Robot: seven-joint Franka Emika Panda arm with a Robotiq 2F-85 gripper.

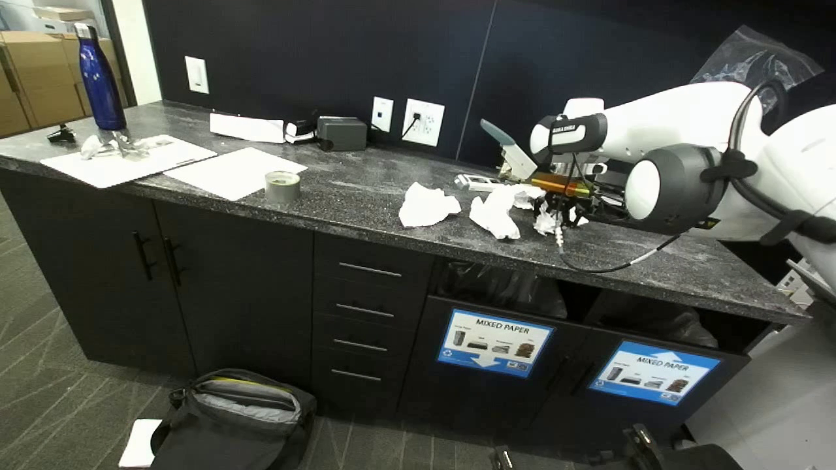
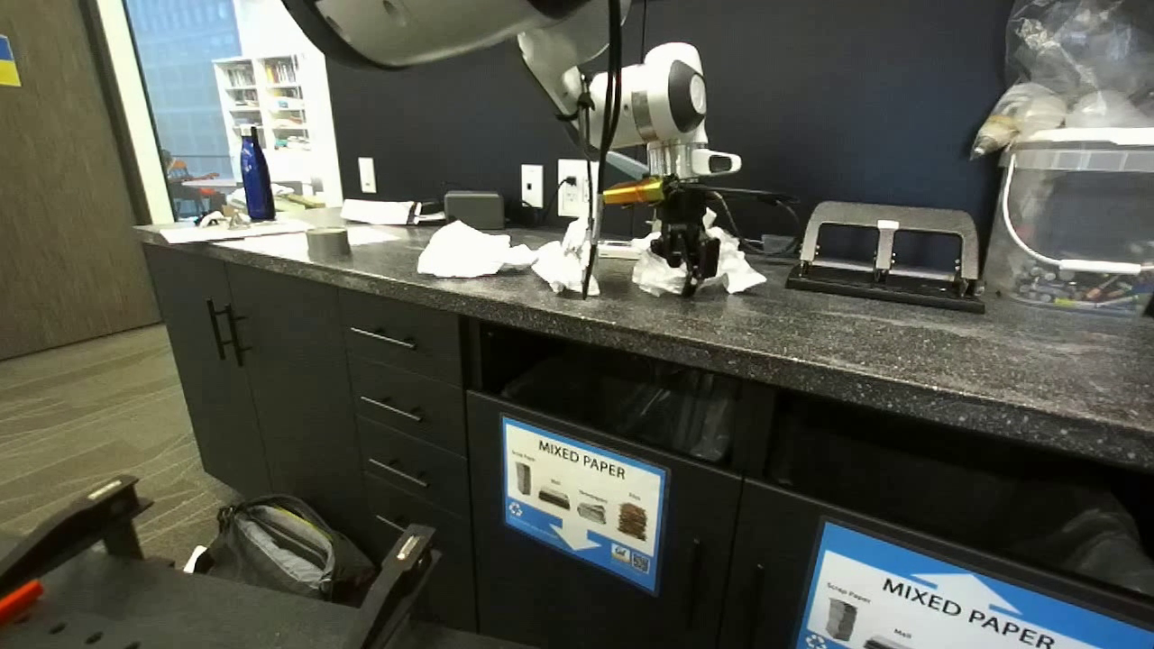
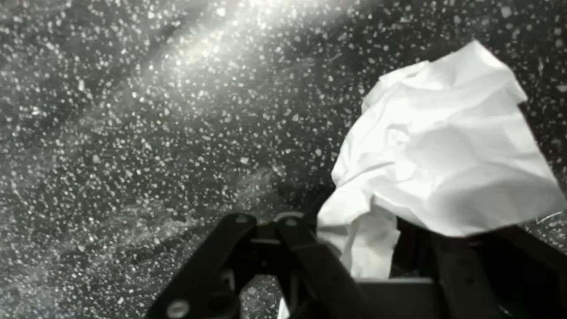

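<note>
Crumpled white paper fills the right part of the wrist view, its lower end tucked between my dark fingers. My gripper points down at the counter, shut on this paper; the far finger is largely hidden behind it. In the second exterior view, white paper shows on both sides of the fingers, low by the countertop. Two other crumpled pieces lie to the left: one paper wad farther off and another wad closer to the gripper.
On the dark counter, a hole punch and a clear bin stand to the right. A tape roll, flat sheets and a blue bottle are left. Below the front edge are open bin slots.
</note>
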